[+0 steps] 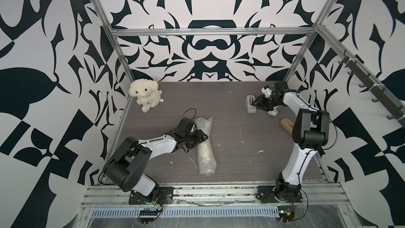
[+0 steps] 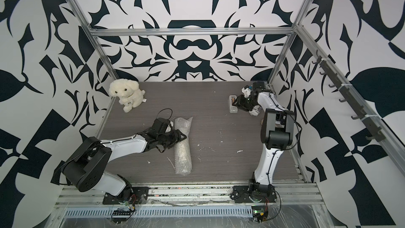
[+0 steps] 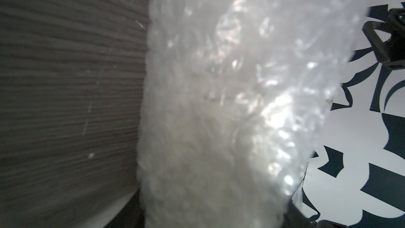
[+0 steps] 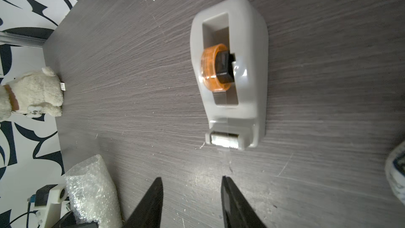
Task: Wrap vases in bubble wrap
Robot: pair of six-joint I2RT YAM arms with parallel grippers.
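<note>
A long bubble-wrapped roll (image 1: 206, 156) lies upright-to-view along the table's front middle. My left gripper (image 1: 198, 137) is shut on its upper part; the wrap fills the left wrist view. My right gripper hangs over the back right, fingers part open with nothing visible between them, near the white tape dispenser (image 4: 253, 71) with its orange tape roll (image 4: 209, 67). A clear strip runs down from the dispenser's cutter.
A white plush dog (image 1: 144, 92) sits at the back left. A can (image 1: 275, 110), partly hidden by the right arm, and a wooden piece (image 1: 286, 125) lie at the right. The back middle of the table is clear.
</note>
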